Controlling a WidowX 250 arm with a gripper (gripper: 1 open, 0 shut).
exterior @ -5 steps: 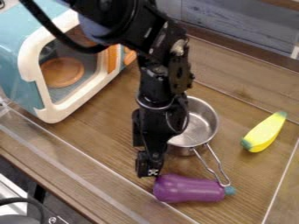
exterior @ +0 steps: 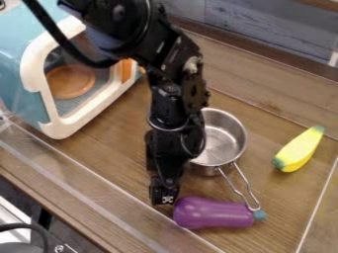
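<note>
My black gripper (exterior: pixel 166 193) points down in the middle of the camera view, just left of a steel saucepan (exterior: pixel 227 138) whose wire handle reaches toward the front right. A purple toy eggplant (exterior: pixel 214 213) lies on the wooden counter just in front of and right of my fingertips. The gripper is open, with nothing visible held in it; its far finger is largely hidden.
A toy yellow banana (exterior: pixel 299 149) lies at the right. A light-blue toy oven (exterior: pixel 61 123) with an open front and an orange disc inside stands at the back left. The counter's front edge runs along the lower left.
The gripper has shifted slightly over the last second, now sitting a little lower. The objects look unmoved.
</note>
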